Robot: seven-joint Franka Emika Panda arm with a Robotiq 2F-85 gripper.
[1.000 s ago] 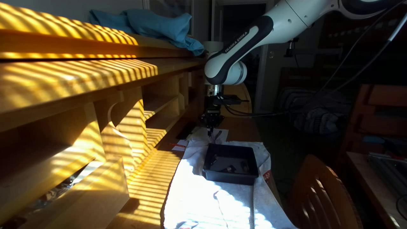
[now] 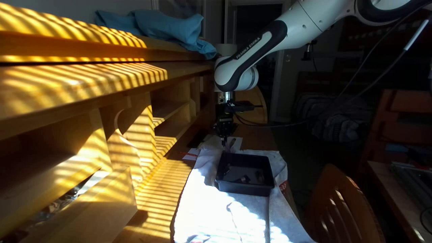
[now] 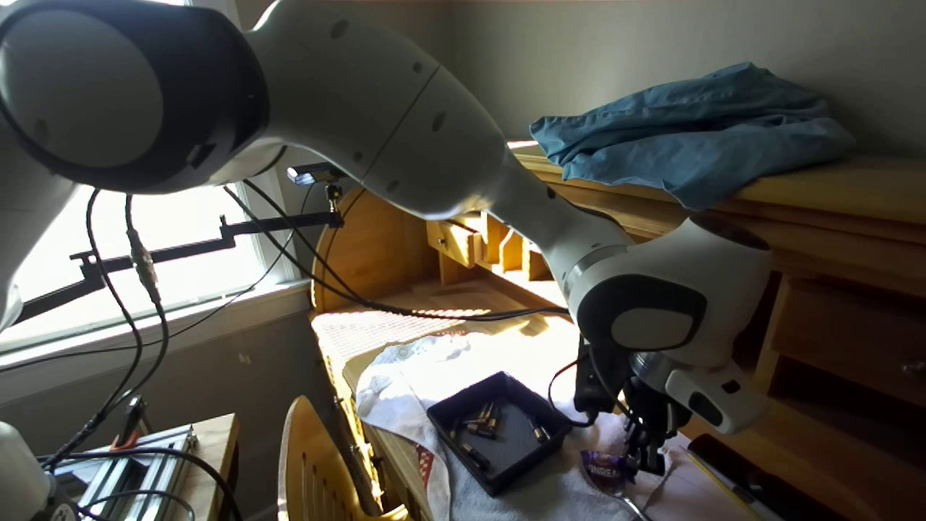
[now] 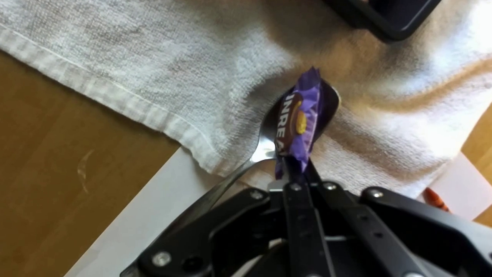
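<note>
A purple candy wrapper (image 4: 297,120) with a brown label lies over the dark bowl of a metal spoon (image 4: 266,148) in the wrist view. My gripper is shut right at the wrapper's near end, its fingertips overlapping that edge. Whether any of the thin wrapper is pinched between the fingers cannot be made out. From the second exterior view, the gripper (image 3: 644,459) points down beside the wrapper (image 3: 605,466), and the spoon (image 3: 631,499) shows below it.
A black tray (image 3: 431,415) holding several small dark and brassy pieces stands on the pale towel (image 3: 395,391), close to the wrapper. White paper (image 4: 133,207) and an orange crayon (image 4: 436,198) lie near the gripper. A wooden shelf unit (image 2: 121,101) borders the desk.
Over the last second my arm and gripper have shifted slightly, the gripper a little lower in the first exterior view. The tray and towel have stayed put.
</note>
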